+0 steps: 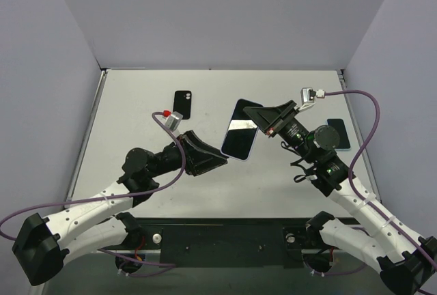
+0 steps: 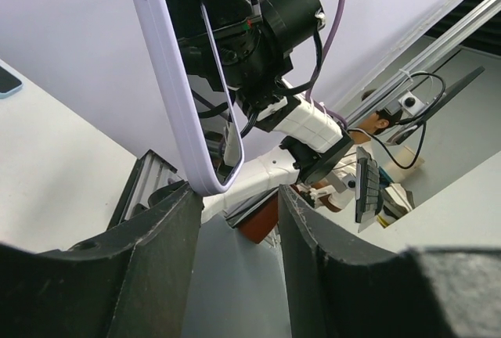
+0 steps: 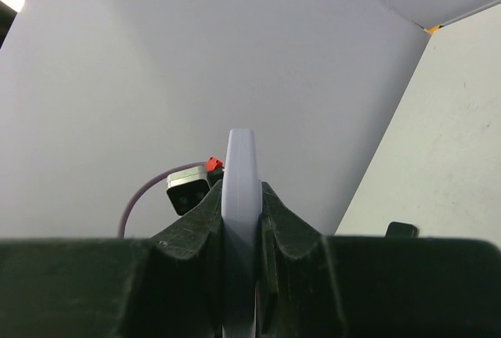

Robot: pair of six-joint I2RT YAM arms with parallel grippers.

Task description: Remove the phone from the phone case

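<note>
A phone in a pale lavender case [image 1: 239, 130], dark screen up in the top view, hangs tilted over the table, with my right gripper [image 1: 263, 114] shut on its upper part. The case's edge fills the space between the right fingertips. My left gripper [image 1: 218, 160] is just at the lower end of the phone, its fingers apart; in the left wrist view the case's bottom corner [image 2: 211, 174] is just entering the gap between the left fingertips [image 2: 235, 201].
A black phone or case [image 1: 182, 104] lies at the back left of the white table [image 1: 123, 138]. Another dark phone with a light blue edge [image 1: 338, 133] lies at the right. The table's back and middle are mostly clear.
</note>
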